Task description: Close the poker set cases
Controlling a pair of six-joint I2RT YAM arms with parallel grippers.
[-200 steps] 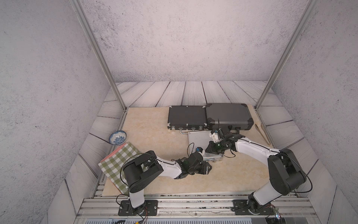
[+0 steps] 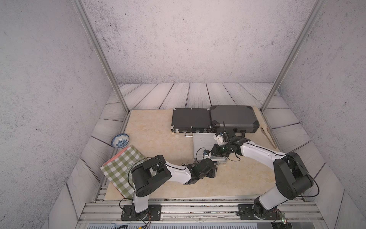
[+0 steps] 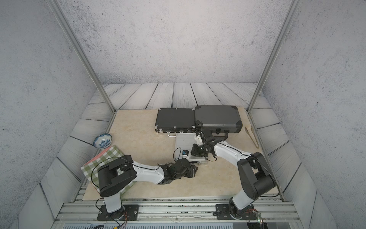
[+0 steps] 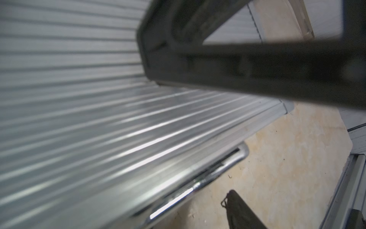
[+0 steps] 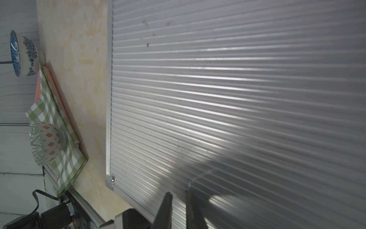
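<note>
A silver ridged case (image 2: pixel 202 140) lies flat, lid down, at the table's middle, its chrome handle (image 4: pixel 183 198) along the front edge. My right gripper (image 2: pixel 216 150) is low over its lid; its dark fingertips show at the bottom of the right wrist view, and what lies between them is unclear. My left gripper (image 2: pixel 211 171) is at the case's front edge, by the handle; whether it is open or shut is hard to make out. Behind stand two closed dark cases, one black (image 2: pixel 190 118) and one grey (image 2: pixel 232 116).
A blue-patterned bowl (image 2: pixel 120 140) and checked cloth (image 2: pixel 118 171) lie at the left, a wooden utensil (image 2: pixel 268 135) at the right edge. The table's left middle and front right are clear.
My left arm has shifted slightly right along the front of the silver case. My right arm and the dark cases look unchanged.
</note>
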